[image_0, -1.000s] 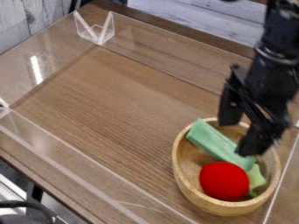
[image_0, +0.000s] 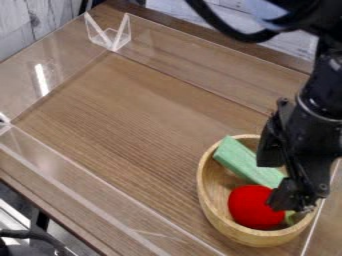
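Observation:
A round wooden bowl (image_0: 218, 206) sits at the lower right of the table, holding a mint-green elongated object (image_0: 241, 161) and a red round object (image_0: 251, 205). My black gripper (image_0: 278, 176) is down over the bowl's right side, open, its body hiding that part of the bowl and part of both objects. Whether its fingertips touch either object is unclear.
The wooden table (image_0: 107, 130) is largely clear to the left and centre. A clear plastic V-shaped piece (image_0: 107, 33) stands at the back left. Dark cables show at the lower left, off the table.
My gripper has come closer to the red object over the bowl's right side, hiding more of the green object and the bowl.

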